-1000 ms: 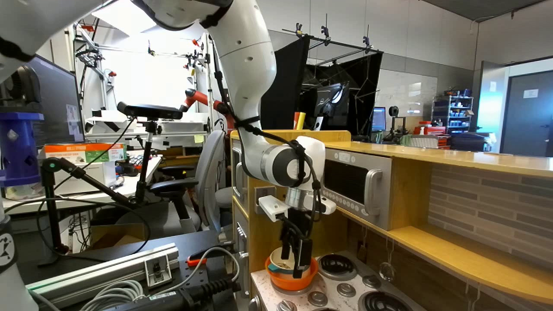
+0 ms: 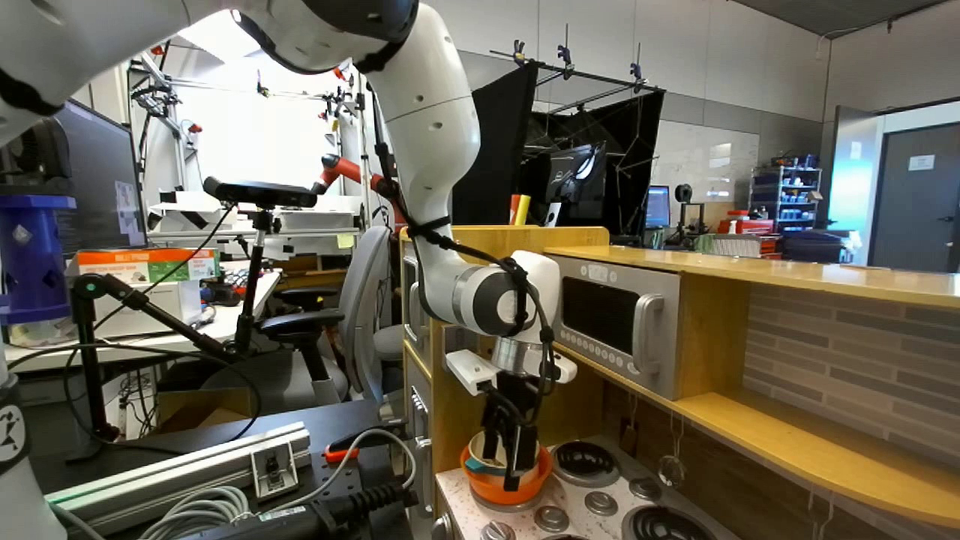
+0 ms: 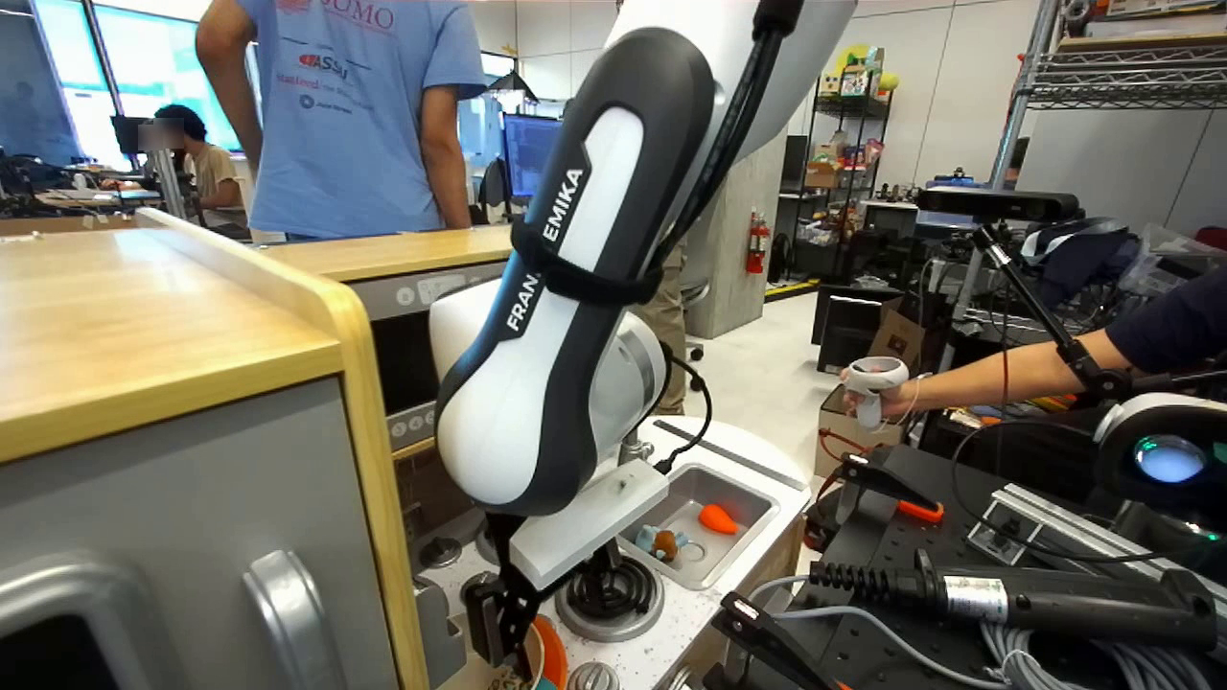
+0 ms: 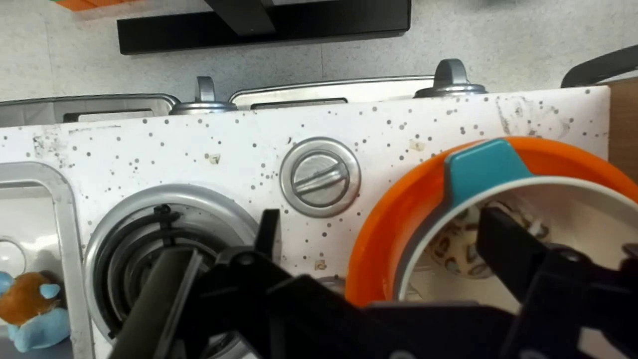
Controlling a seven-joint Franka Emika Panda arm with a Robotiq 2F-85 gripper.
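A white pot [image 4: 556,197] with a teal handle [image 4: 487,164] rests in an orange bowl [image 4: 377,239] on the stove, also seen in exterior view 1. A pale object with a dark patterned surface [image 4: 457,248] lies inside the pot, partly hidden. My gripper stands open, pointing down at the pot. In the wrist view one black finger [image 4: 502,245] overlaps the pot's interior, while the other finger [image 4: 269,230] appears outside the bowl, by the burner. Between them runs the near wall of pot and bowl. Whether either finger touches the pot cannot be told.
A coil burner [image 4: 173,200] and a knob [image 4: 320,177] are beside the bowl. The sink [image 3: 753,506] holds an orange carrot-like toy [image 3: 718,518] and a blue-and-brown toy [image 3: 663,545]. A microwave [image 2: 612,315] and shelf flank the arm; a cabinet wall stands close to the bowl.
In exterior view 1 my gripper has come lower and slightly left, closer to the pot. The pot and the orange bowl look unmoved.
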